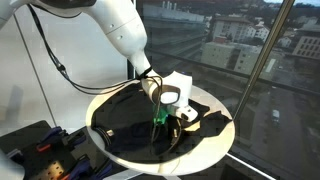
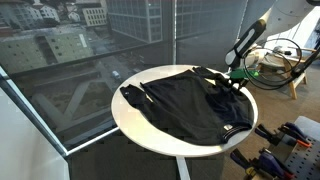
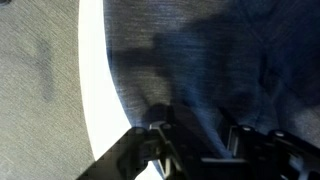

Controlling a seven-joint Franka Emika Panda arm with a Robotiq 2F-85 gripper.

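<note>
Dark blue denim (image 1: 128, 108) lies spread and rumpled over a round white table (image 1: 215, 140). In exterior view 2 the denim (image 2: 190, 108) stretches across much of the tabletop, with folds and separate-looking ends. My gripper is low over the denim (image 3: 195, 55) near the table's edge in the wrist view. Its two dark fingertips stand apart, with a paler crease of cloth showing between and below them. Whether they touch the cloth is too dark to tell. In exterior view 1 the white arm (image 1: 177, 90) hides part of the cloth.
The white table rim (image 3: 98, 85) is close to the gripper, with grey floor (image 3: 45, 90) beyond. A cable (image 1: 62, 68) loops beside the arm. Large windows (image 2: 80, 70) stand behind. Bare table shows at the near side.
</note>
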